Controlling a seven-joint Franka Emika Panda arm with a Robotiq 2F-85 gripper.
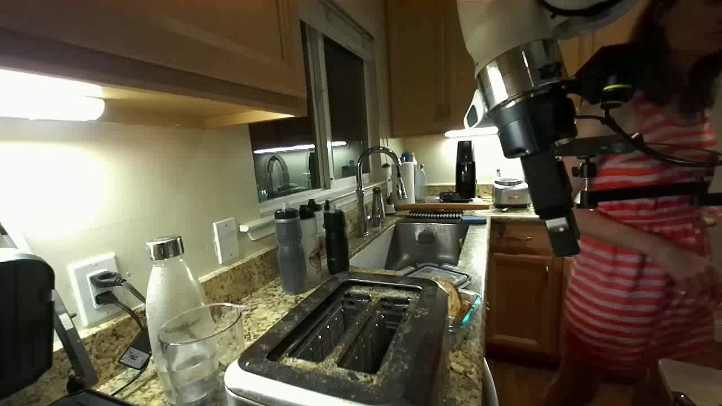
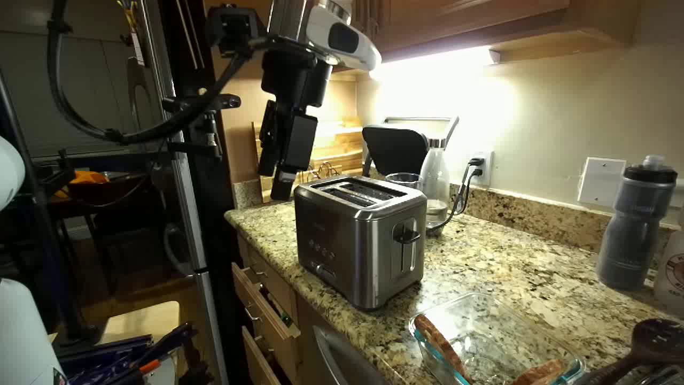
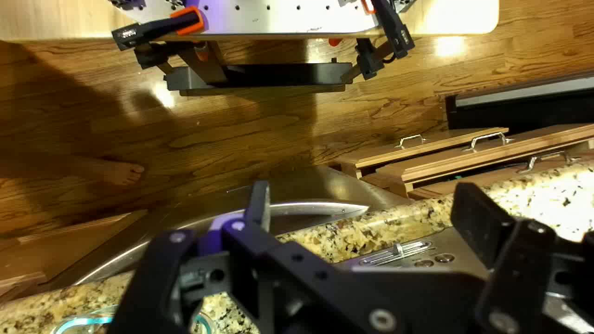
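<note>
In the second exterior view my gripper hangs in the air near the toaster's front left corner, pointing down. The wrist view shows its two fingers wide apart, so it is open, and the gap holds nothing. The silver two-slot toaster stands upright on the granite counter, its slots looking empty from above. A glass container with a teal edge sits near it, holding brown bread-like pieces. From the first exterior view, the gripper appears right of the toaster.
A glass bottle and a clear pitcher stand beside the toaster by the wall. Several drink bottles line the backsplash near the sink. Drawers below the counter are partly open. A person stands at the right.
</note>
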